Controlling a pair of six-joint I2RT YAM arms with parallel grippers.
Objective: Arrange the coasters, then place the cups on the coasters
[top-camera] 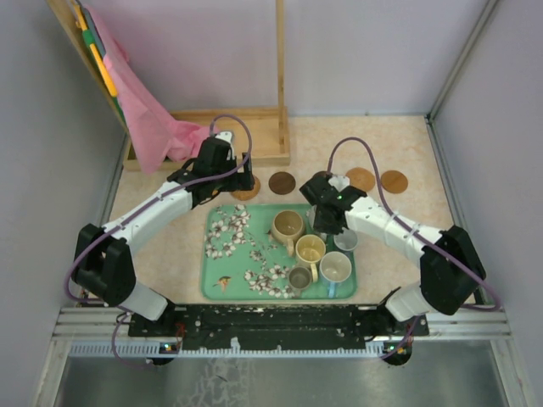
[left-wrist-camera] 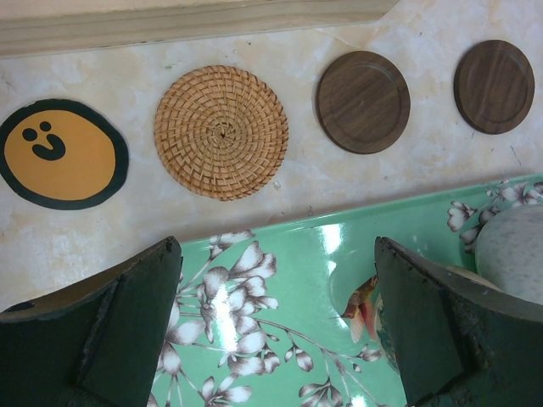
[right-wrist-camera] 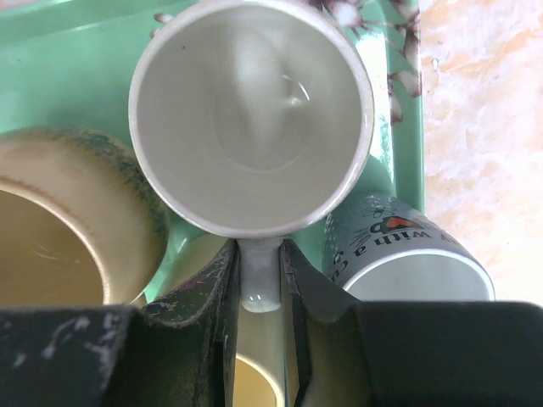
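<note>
My right gripper has its fingers either side of the handle (right-wrist-camera: 260, 288) of a white cup (right-wrist-camera: 250, 114) in the tray's back right; in the top view the arm hides most of that cup. My left gripper stands open above the tray (left-wrist-camera: 331, 254), holding nothing. Behind the tray lie a woven coaster (left-wrist-camera: 221, 131), two dark wooden coasters (left-wrist-camera: 362, 102) and an orange coaster (left-wrist-camera: 58, 153) with a dark rim. The top view also shows two lighter round coasters (top-camera: 394, 181) at the right.
Several other cups crowd the tray's right half, including a tan mug (top-camera: 285, 222), a yellow mug (top-camera: 309, 253) and a white mug (top-camera: 336, 268). The tray's left half is mostly bare. A wooden frame (top-camera: 280, 76) with pink cloth (top-camera: 136, 102) stands at the back left.
</note>
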